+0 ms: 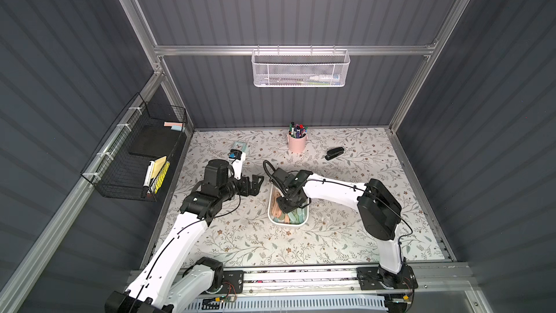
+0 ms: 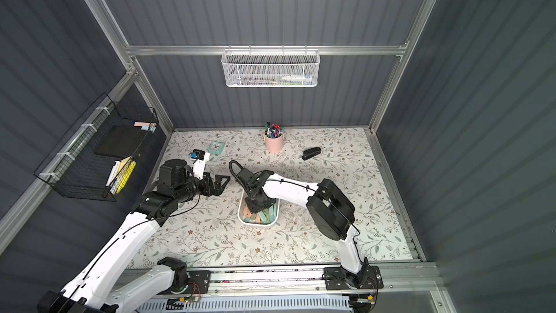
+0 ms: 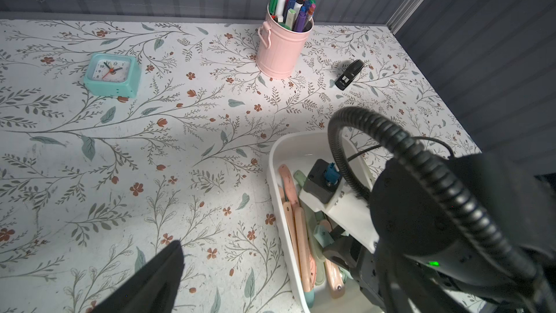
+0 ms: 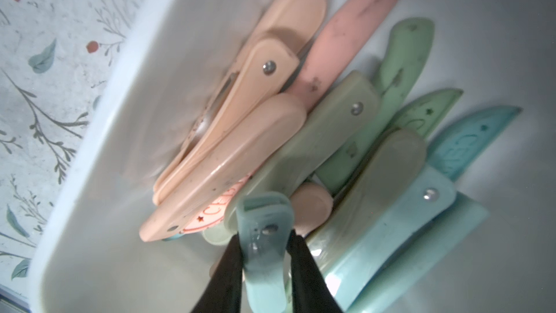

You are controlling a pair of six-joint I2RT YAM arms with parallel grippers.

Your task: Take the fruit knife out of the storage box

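The white storage box point(image 3: 278, 208) holds folded fruit knives in pink, green and teal, heaped together. My right gripper is down inside it, its fingertips on either side of a light-teal knife point(image 4: 264, 278) whose end points up toward the camera; whether they grip it firmly is unclear. The arm hides much of the box in both top views. My left gripper point(image 1: 251, 185) stands open above the table, just left of the box, with nothing seen between its fingers.
A pink pen cup point(image 1: 296, 143) stands at the back, a stapler point(image 1: 334, 153) to its right, a teal clock point(image 3: 113, 75) to its left. Wire baskets hang on the back and left walls. Table left of the box is clear.
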